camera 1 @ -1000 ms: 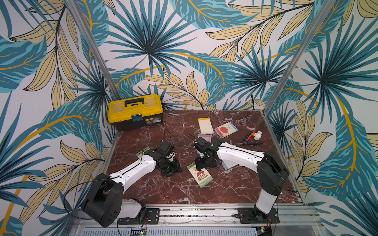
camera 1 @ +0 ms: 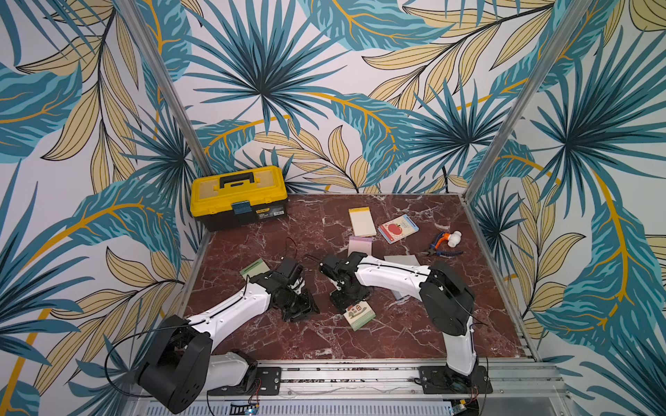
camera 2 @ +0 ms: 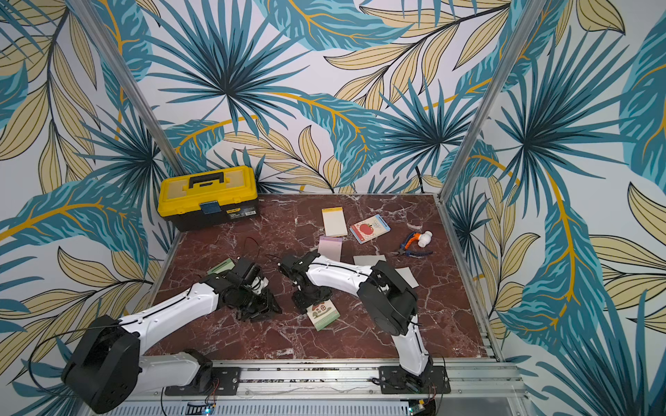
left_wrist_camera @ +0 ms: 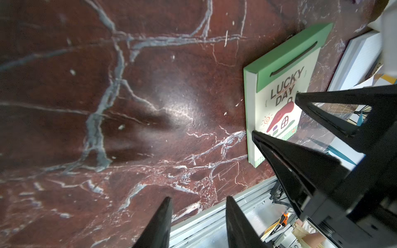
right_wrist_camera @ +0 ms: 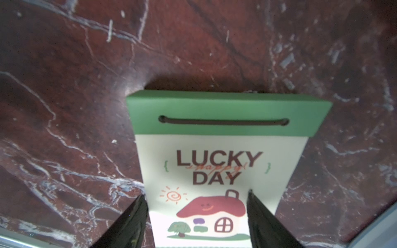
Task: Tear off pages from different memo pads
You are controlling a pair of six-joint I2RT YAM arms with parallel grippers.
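A cream memo pad with a green top band, marked "LUCKY DAY" [right_wrist_camera: 219, 167], lies flat at the front middle of the table. Over its lower part stands my right gripper, open, its fingers apart with the cover visible between them. From the left wrist view, the same memo pad [left_wrist_camera: 285, 82] shows partly behind the right gripper's dark fingers [left_wrist_camera: 330, 99]. My left gripper is to the left of the pad, part open, with only bare table between its fingertips. Whether the right fingers touch the cover cannot be told.
A yellow-lidded toolbox [camera 1: 239, 194] stands back left. A yellow-topped pad [camera 1: 362, 222], an apple-cover pad [camera 1: 399, 228], a pinkish pad [camera 1: 359, 245] and orange-handled pliers [camera 1: 441, 244] lie toward the back right. A green pad [camera 1: 254, 268] sits beyond the left arm.
My right arm has swung left and now covers the upper part of the LUCKY DAY pad. The left gripper has shifted slightly toward the front. The pad looks unmoved.
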